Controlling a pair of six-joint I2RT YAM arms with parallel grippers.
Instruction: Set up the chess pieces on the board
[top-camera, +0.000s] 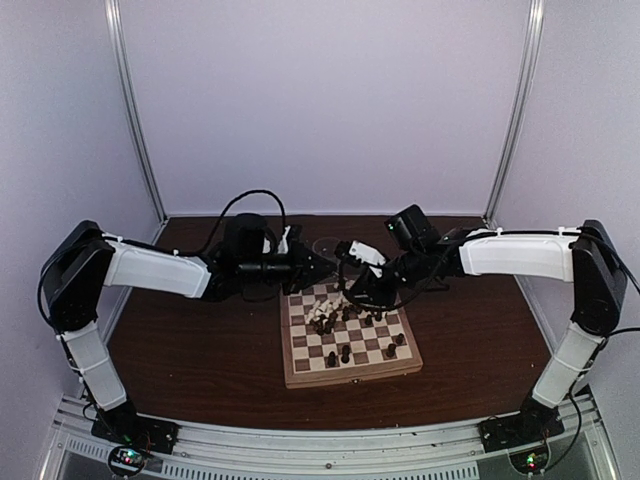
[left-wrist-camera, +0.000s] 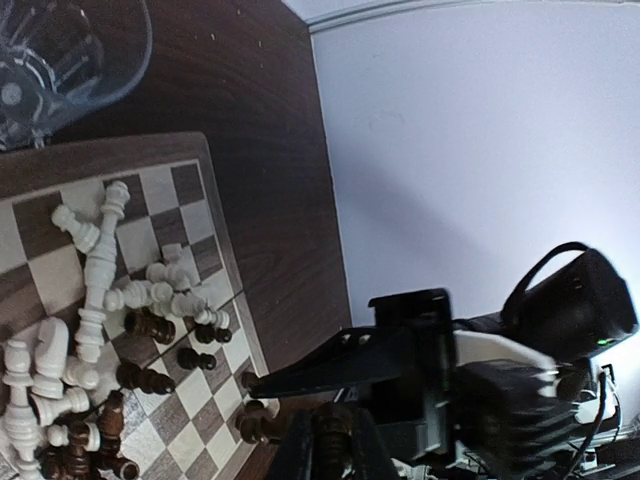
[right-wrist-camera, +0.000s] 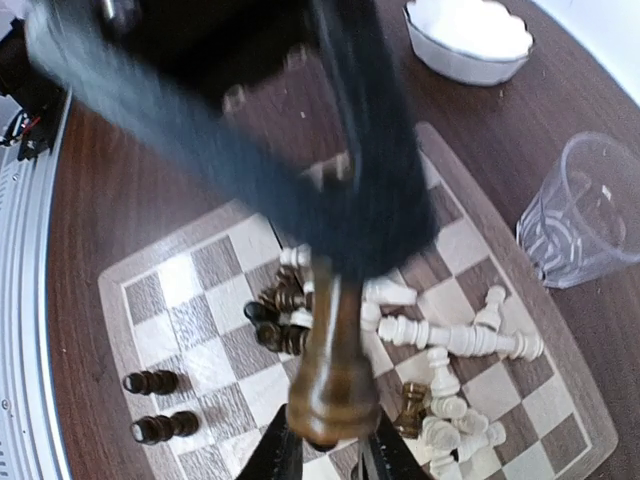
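Over the far part of the wooden chessboard (top-camera: 304, 367), my two grippers meet. A large dark brown chess piece (right-wrist-camera: 336, 385) is between them. My left gripper is shut on it; in the right wrist view, its blurred fingers (right-wrist-camera: 385, 210) cross the piece's upper part. My right gripper is also shut on the piece, its fingertips beside the base. Near the board's front, a few dark pieces (top-camera: 346, 354) stand. White pieces (left-wrist-camera: 98, 270) and dark pieces (left-wrist-camera: 146, 379) lie jumbled in the middle and far area.
A clear plastic cup (right-wrist-camera: 578, 215) stands just beyond the board's far edge. A white bowl (right-wrist-camera: 470, 45) is on the table too. Bare dark tabletop (top-camera: 200, 350) is free on both sides of the board.
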